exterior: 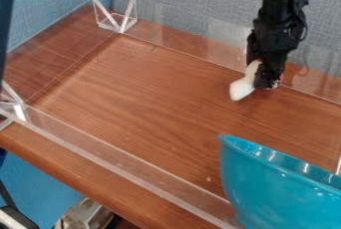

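My black gripper (pixel 264 69) is low at the right rear of the wooden board, near the clear back wall, shut on a white object (pixel 242 86) that angles down and left toward the board. The object's upper part is hidden by the gripper, so I cannot tell what it is or whether it touches the board.
A large turquoise bowl (pixel 277 181) fills the front right. Clear plastic walls edge the board (pixel 147 94), with triangular brackets at the back left (pixel 115 24) and left edge. The middle and left of the board are free.
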